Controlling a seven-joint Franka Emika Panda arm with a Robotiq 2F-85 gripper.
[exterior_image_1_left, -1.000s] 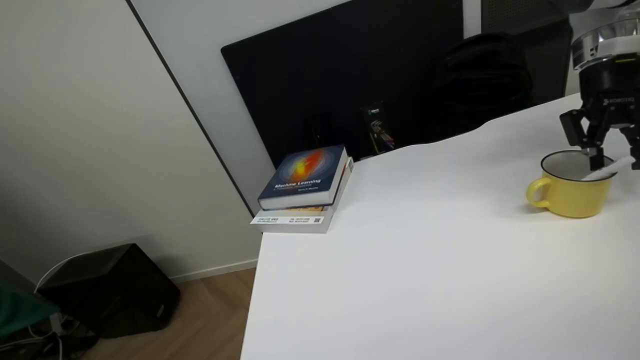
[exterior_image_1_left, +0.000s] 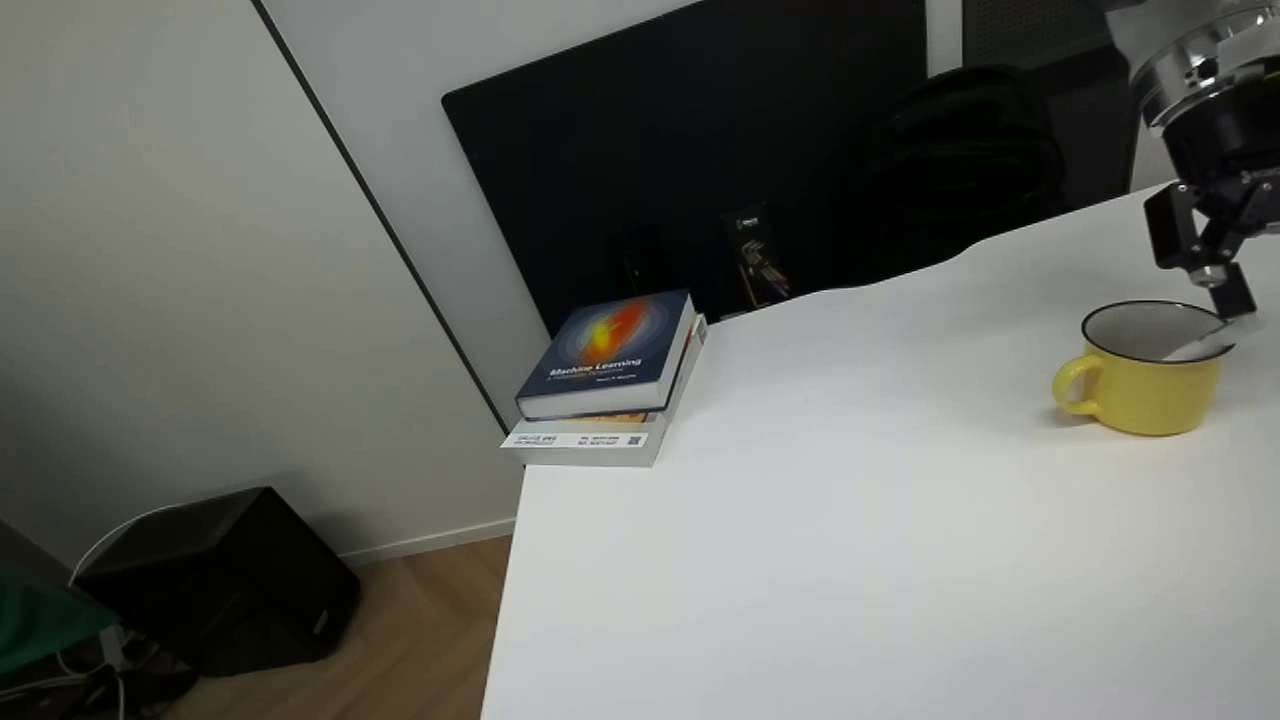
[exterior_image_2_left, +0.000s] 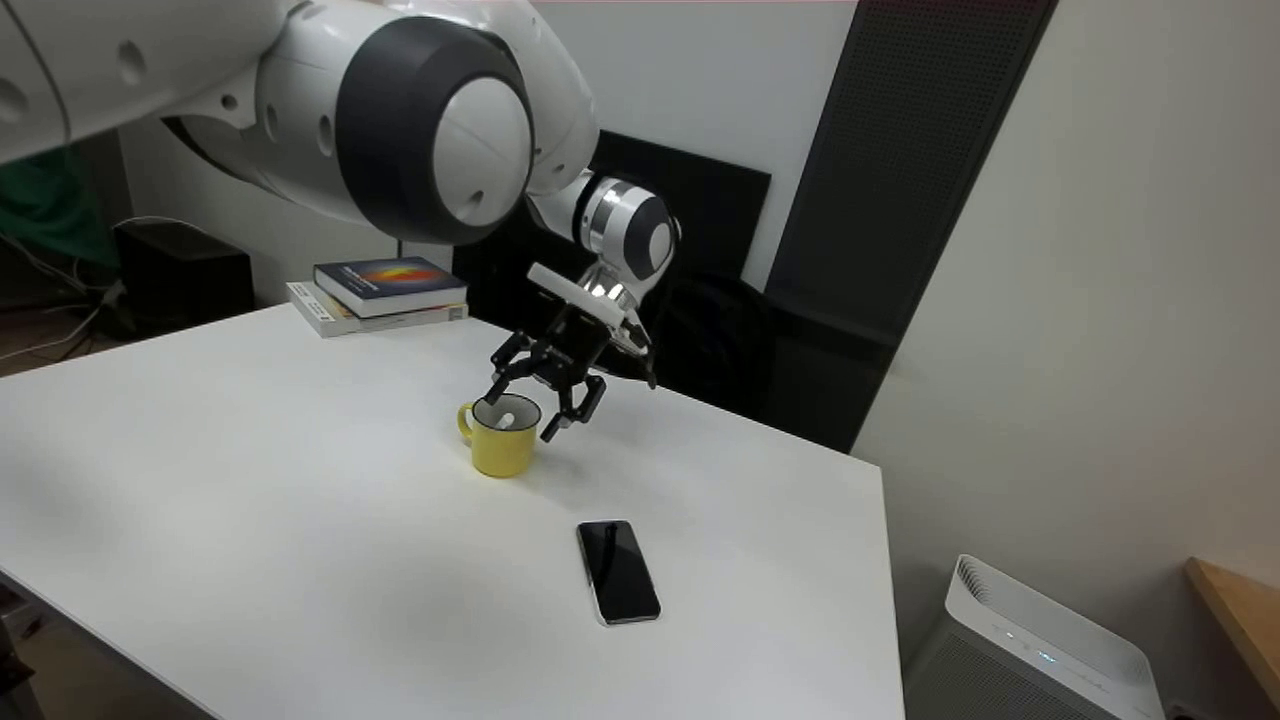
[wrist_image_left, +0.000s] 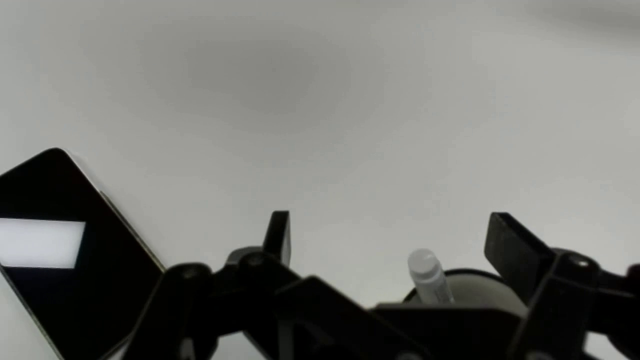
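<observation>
A yellow mug (exterior_image_1_left: 1152, 390) with a dark rim stands upright on the white table, its handle toward the left in exterior view 1. Leaning inside it is a white marker-like stick (wrist_image_left: 427, 271), whose end rises past the rim. My gripper (exterior_image_2_left: 519, 416) is open over the mug, tilted, with one finger near the rim and the other out beside the mug. In the wrist view the stick's end and part of the mug's mouth (wrist_image_left: 480, 288) appear between the spread fingers, nearer the right one; the gripper's body hides the rest of the mug.
A black phone (exterior_image_2_left: 619, 571) lies flat on the table, off to the left in the wrist view. Two stacked books (exterior_image_1_left: 612, 354) occupy the table's far corner. Most of the white tabletop (exterior_image_2_left: 300, 480) is bare.
My gripper has tilted and shifted a little in exterior view 1; one finger that overlapped the mug's opening now shows above its right rim. Mug and books stay put.
</observation>
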